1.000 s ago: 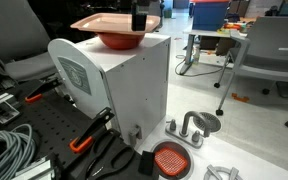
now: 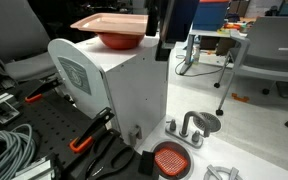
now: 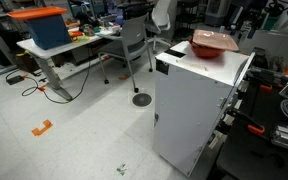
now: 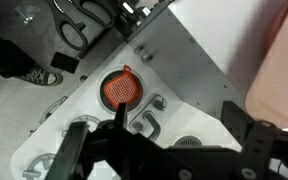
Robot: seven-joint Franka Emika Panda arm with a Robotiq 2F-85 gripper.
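Note:
My gripper stands open in the wrist view, its two dark fingers wide apart with nothing between them. In exterior view 1 it shows as a large dark shape at the top, in front of the cabinet's right side. A red-orange bowl (image 2: 119, 41) sits on the white cabinet (image 2: 139, 85), partly covered by a flat pinkish-tan board (image 2: 102, 24) resting over it. Exterior view 2 shows the same bowl (image 3: 204, 51) and board (image 3: 216, 40) on the cabinet top. The board (image 4: 282, 75) also fills the wrist view's right edge, beside my right finger.
Below the cabinet lie a round red mesh drain (image 2: 171, 160), a metal faucet (image 2: 189, 127) and black scissors (image 2: 102, 158). A grey chair (image 2: 269, 55) stands behind, and a blue bin (image 3: 37, 30) sits on a table. Open floor lies left of the cabinet in exterior view 2.
In exterior view 1 my gripper has come lower and shifted right, looming larger in the picture. The bowl and board have stayed where they were.

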